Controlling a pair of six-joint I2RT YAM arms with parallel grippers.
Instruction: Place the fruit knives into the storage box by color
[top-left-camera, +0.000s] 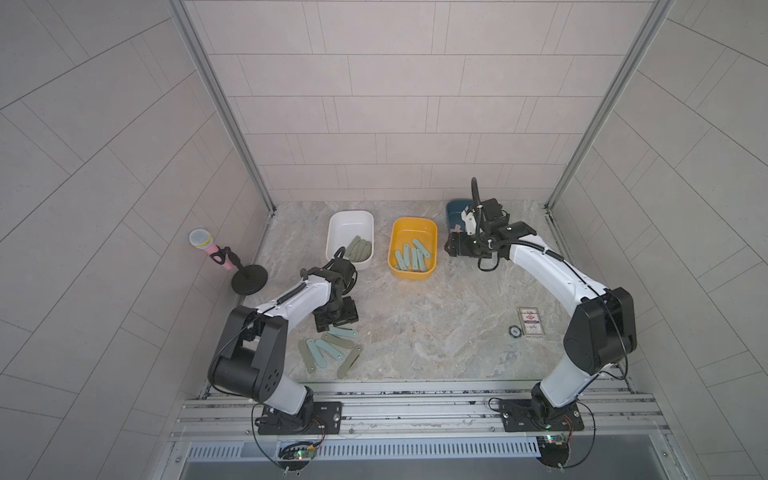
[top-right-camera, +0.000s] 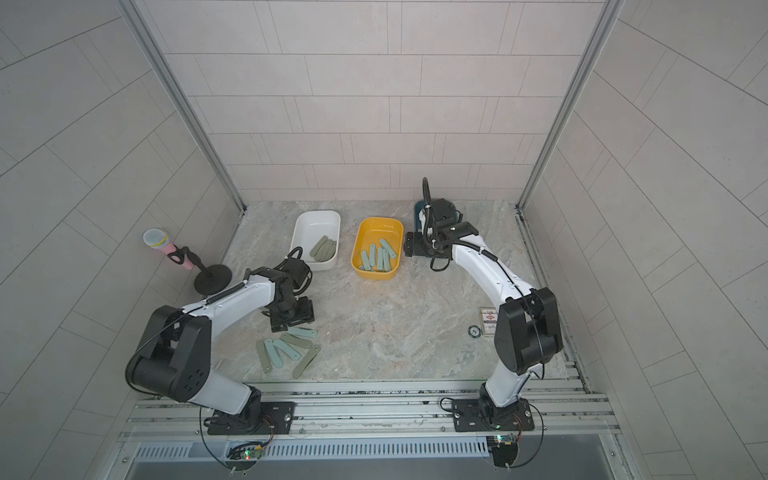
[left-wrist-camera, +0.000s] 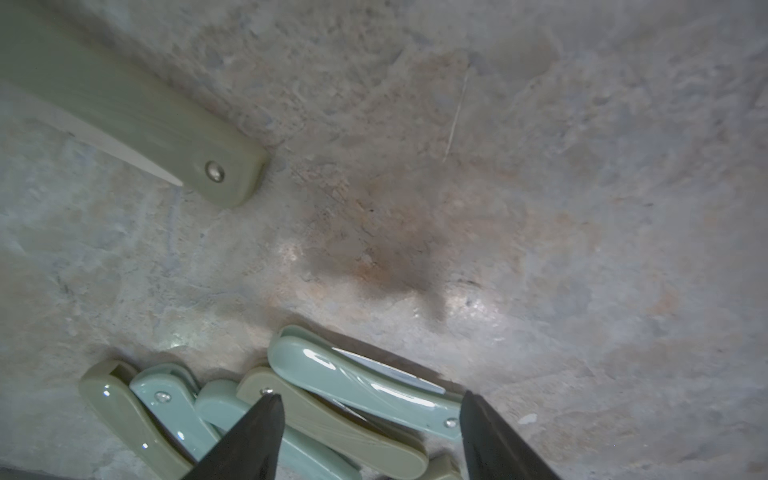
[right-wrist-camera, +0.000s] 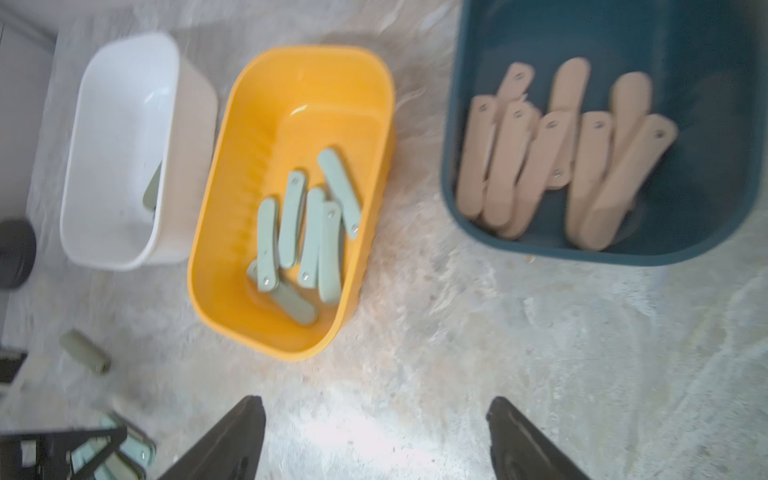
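My left gripper hovers open above a cluster of light-blue knives (left-wrist-camera: 360, 372) and olive knives (left-wrist-camera: 128, 408) at the front left, nothing held. A separate olive knife (left-wrist-camera: 208, 152) lies nearby in the left wrist view. The white box (right-wrist-camera: 184, 208) holds olive knives, the yellow box (right-wrist-camera: 220, 296) light-blue ones, and the dark blue box (right-wrist-camera: 592, 256) several pink ones (right-wrist-camera: 624, 192). My right gripper is open and empty, above the table just in front of the blue box, which it partly hides in both top views.
A round dark stand with a pink item (top-left-camera: 248, 280) is at the left wall. A small card (top-left-camera: 530, 320) and a round disc (top-left-camera: 514, 330) lie at the right. The middle and front centre of the table are clear.
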